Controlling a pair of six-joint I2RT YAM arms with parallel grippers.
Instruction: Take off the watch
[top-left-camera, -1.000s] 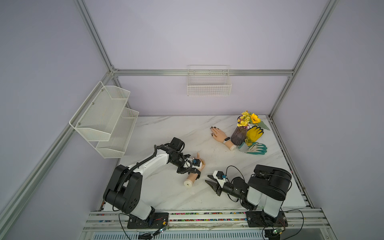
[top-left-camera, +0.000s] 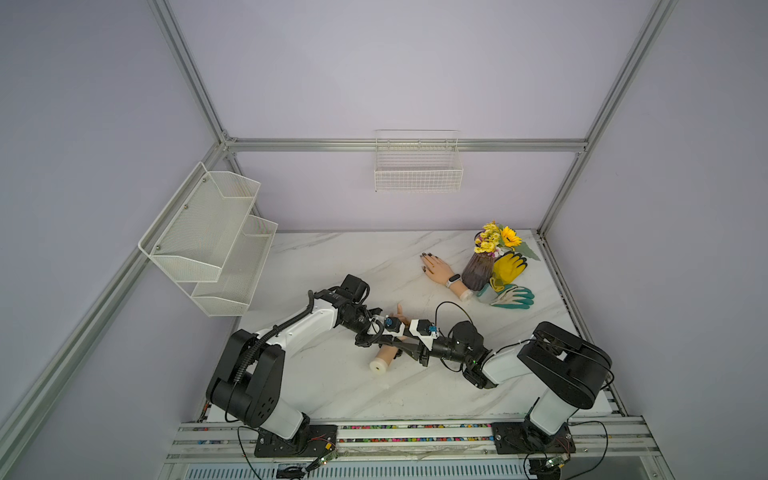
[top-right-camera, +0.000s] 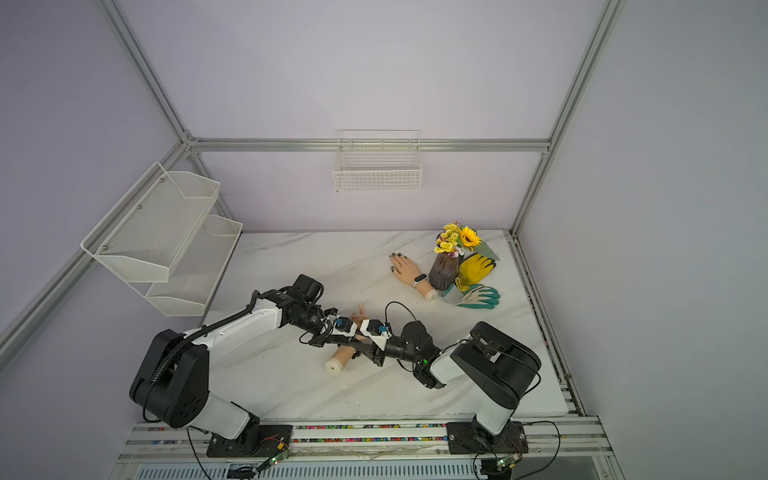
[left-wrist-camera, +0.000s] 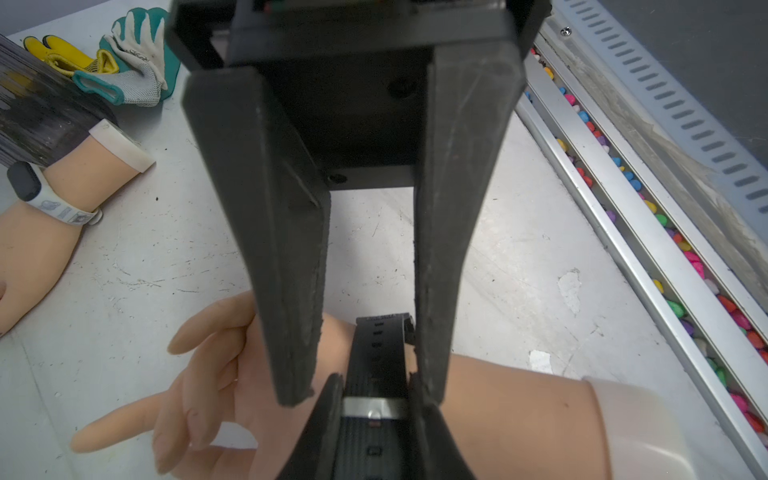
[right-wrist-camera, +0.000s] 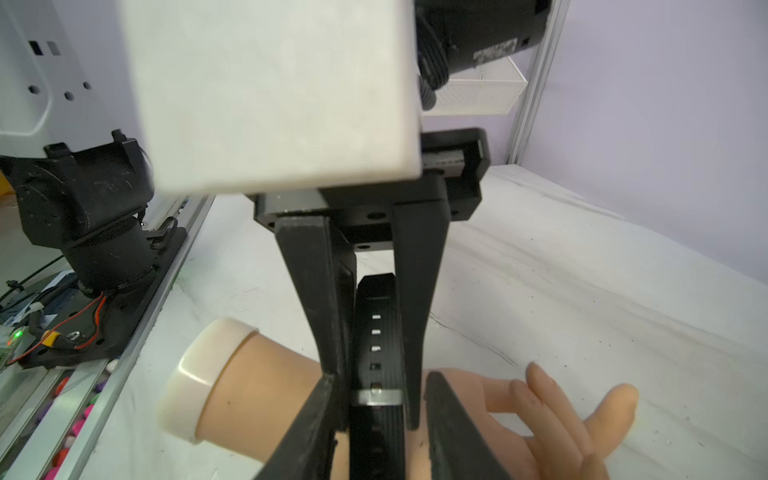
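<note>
A fake hand (left-wrist-camera: 520, 408) lies palm up at the table's front middle, with a black watch strap (left-wrist-camera: 377, 352) and its metal loop (right-wrist-camera: 376, 396) at the wrist. In the left wrist view my left gripper is shut on the strap. My right gripper has come over the same strap from the other side, fingers open on either side of it, close to the left gripper's fingertips. In both top views the two grippers largely hide the wrist and watch.
Another fake hand (top-left-camera: 437, 270) with a white-strapped watch (left-wrist-camera: 56, 204) lies behind, beside a dark vase (top-left-camera: 477, 270), yellow gloves (top-left-camera: 509, 264) and teal gloves (top-left-camera: 513, 297). Mesh baskets (top-left-camera: 200, 232) hang at the left. The back left table is clear.
My right gripper has moved left and away from the front edge, up to the strap and the left gripper. The left arm has barely moved.
</note>
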